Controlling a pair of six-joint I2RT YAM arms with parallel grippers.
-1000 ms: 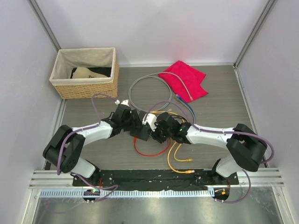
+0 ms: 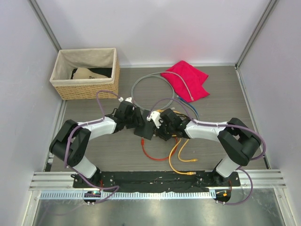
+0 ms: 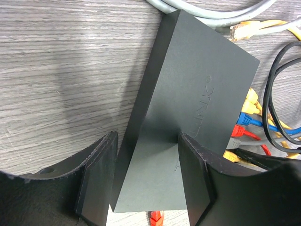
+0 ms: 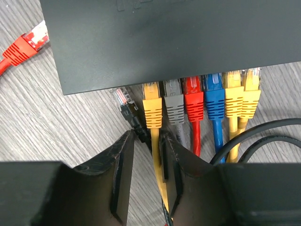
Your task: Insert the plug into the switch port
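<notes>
The black switch (image 3: pixel 197 99) lies on the grey table, with my left gripper shut on its near-left part. Yellow, grey, red and blue plugs line its port edge in the right wrist view. A black plug (image 4: pixel 131 113) lies angled beside the leftmost yellow plug (image 4: pixel 153 108), its tip by the switch's edge. My right gripper is open around the black plug and yellow cable; whether it touches them is unclear. A loose red plug (image 4: pixel 23 49) lies by the switch's end.
A wicker basket (image 2: pixel 84 90) stands at the back left, a red cloth (image 2: pixel 188 80) at the back right. Grey cables (image 3: pixel 214 16) loop behind the switch. Several cables spread over the table toward the front right.
Both grippers and the switch have shifted slightly right and upward in the top view since about a second ago. Little differs from the frame about a second ago.
</notes>
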